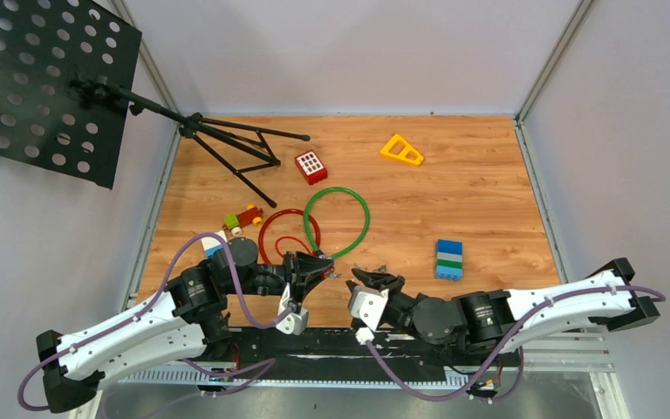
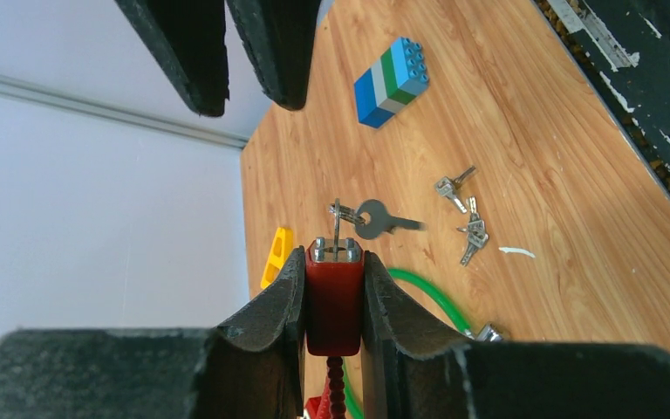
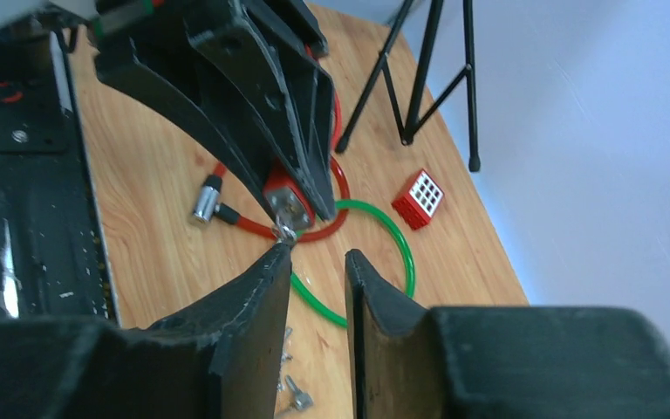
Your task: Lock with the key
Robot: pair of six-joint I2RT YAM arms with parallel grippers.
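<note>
In the left wrist view, my left gripper is shut on a red lock body (image 2: 333,305), with a braided red cable (image 2: 336,384) trailing below. A key stands upright in the lock's metal face, and a second grey key (image 2: 388,220) hangs beside it from the ring. In the right wrist view, the lock's metal face (image 3: 290,208) shows between the left fingers. My right gripper is open, its fingers a small gap apart with nothing between them. Seen from above, the right gripper (image 1: 351,278) is just to the right of the left gripper (image 1: 328,269), not touching it.
Loose keys (image 2: 474,231) lie on the wooden table to the right of the held lock. Behind the grippers are a green cable ring (image 1: 366,218) and a red one (image 1: 263,231). A blue brick block (image 1: 449,260) sits farther right; a black stand (image 1: 201,127) occupies the back left.
</note>
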